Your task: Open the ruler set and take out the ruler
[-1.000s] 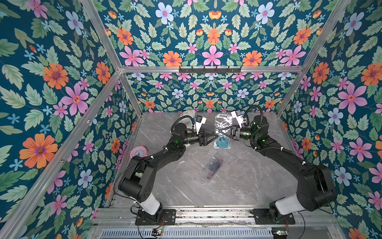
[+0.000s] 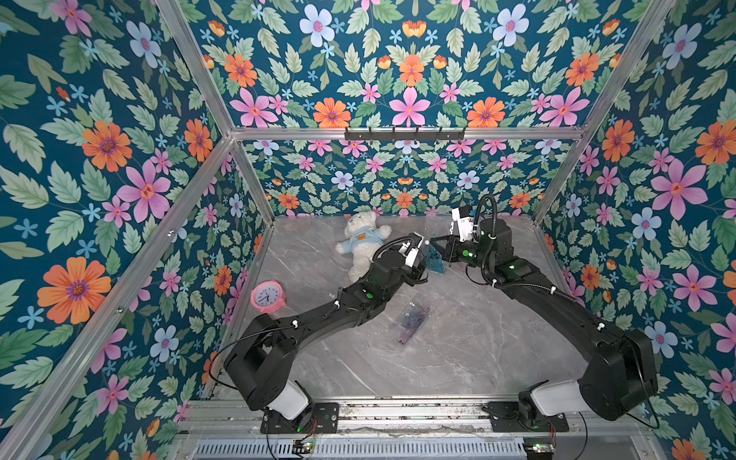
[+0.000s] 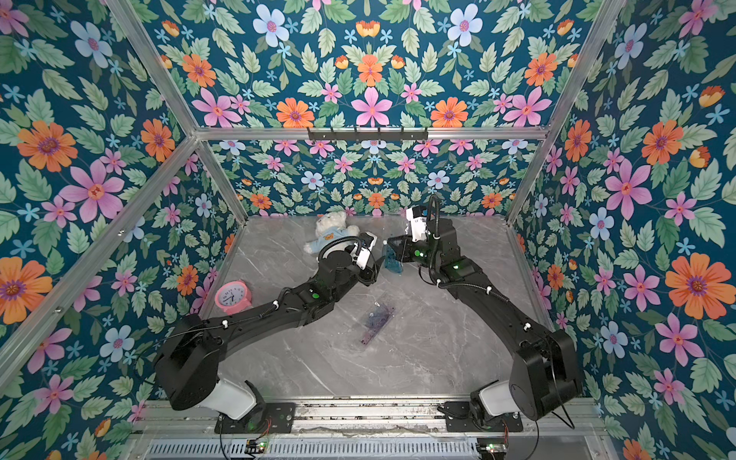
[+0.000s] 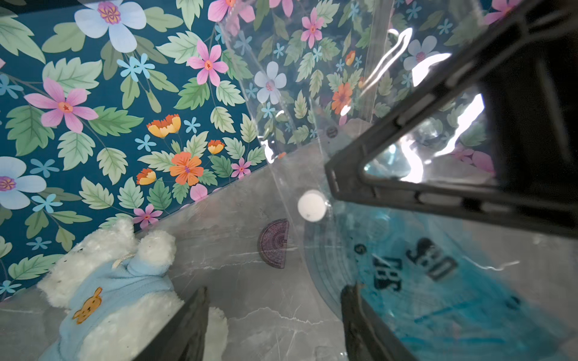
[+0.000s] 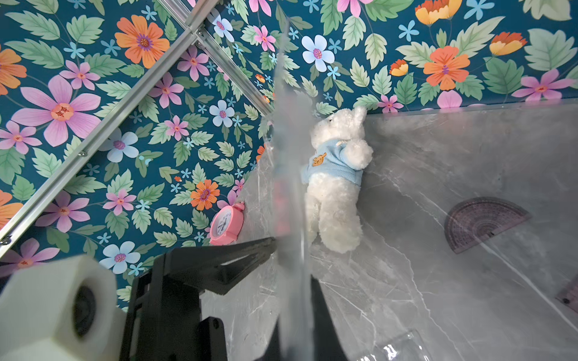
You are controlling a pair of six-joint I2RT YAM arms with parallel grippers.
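Observation:
A clear bag with a white button and blue rulers (image 4: pixel 421 276) hangs upright at the back centre, with my right gripper (image 2: pixel 443 247) shut on it. In the right wrist view the bag is seen edge-on. My left gripper is open just beside the bag, nothing between its fingers. A purple protractor (image 5: pixel 484 219) lies on the table behind; another purplish translucent item (image 2: pixel 414 322) lies at the middle front.
A white teddy bear (image 3: pixel 329 230) in a blue shirt lies at the back left. A pink clock (image 2: pixel 267 296) stands at the left edge. The table (image 2: pixel 506 352) has free room at the front right.
My left gripper has turned and shifted right toward the bag. My right arm has lifted slightly and the bag has gone from facing upward to more upright.

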